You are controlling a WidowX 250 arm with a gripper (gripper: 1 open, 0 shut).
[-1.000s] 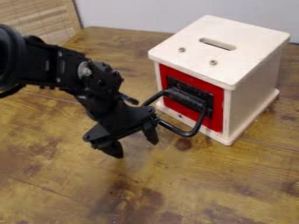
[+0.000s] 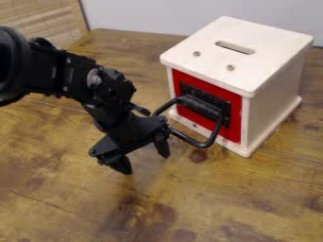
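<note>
My black gripper point(image 2: 142, 154) hangs low over the wooden table at the centre-left, its fingers pointing down beside a white box point(image 2: 265, 104) with a slot and two screws on top. The box's red front panel point(image 2: 198, 124) carries a black plate and a black bent handle point(image 2: 198, 141) that reaches out toward the gripper, partly behind it. The fingertips appear apart, with nothing visible between them; whether the gripper touches the handle I cannot tell.
The wooden tabletop point(image 2: 214, 208) is bare in front and at the left. A white wall stands behind, with a woven panel point(image 2: 38, 19) at the back left.
The arm's upper part has shifted very slightly; the box and handle stand as before.
</note>
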